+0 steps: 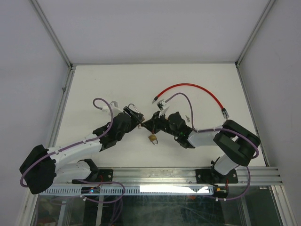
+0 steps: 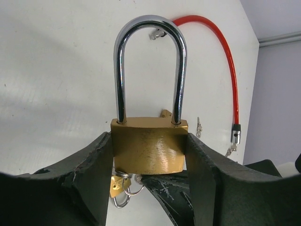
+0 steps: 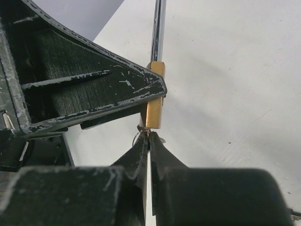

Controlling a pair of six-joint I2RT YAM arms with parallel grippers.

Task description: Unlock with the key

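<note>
A brass padlock with a tall steel shackle is clamped between the fingers of my left gripper. Both shackle legs meet the top of the lock body in the left wrist view. My right gripper is shut just below the padlock body, its tips close against the underside. A silver key and a thin key ring show by those tips. The key's head appears pinched there; its blade is hidden. From the top view, the two grippers meet near mid-table.
A second, smaller brass padlock lies on the white table below the grippers. Behind and to the right curves a red cable lock. Small keys lie near the right forearm. The back left of the table is clear.
</note>
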